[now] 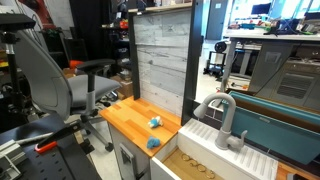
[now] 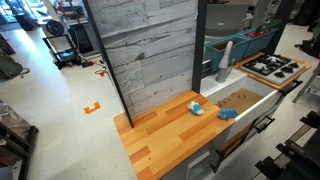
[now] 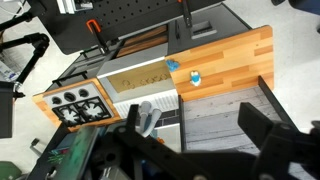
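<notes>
Two small blue items lie apart on the wooden counter (image 1: 130, 114). One is a blue-and-white piece (image 2: 195, 107) lying farther in on the wood. The other, a plain blue crumpled-looking piece (image 2: 227, 114), lies by the counter's edge near the sink basin (image 2: 246, 96). My gripper shows only in the wrist view, high above the counter, its dark fingers (image 3: 249, 116) spread wide. Nothing shows between them. Both blue items appear beyond the fingertips, well away from them. Neither exterior view shows the gripper.
A grey faucet (image 1: 228, 122) rises behind the basin. A stovetop (image 2: 273, 64) sits beyond it. A panelled upright wall (image 1: 163, 60) borders the counter's back, and a teal bin (image 1: 270, 124) stands behind the faucet. Much of the wooden surface is clear.
</notes>
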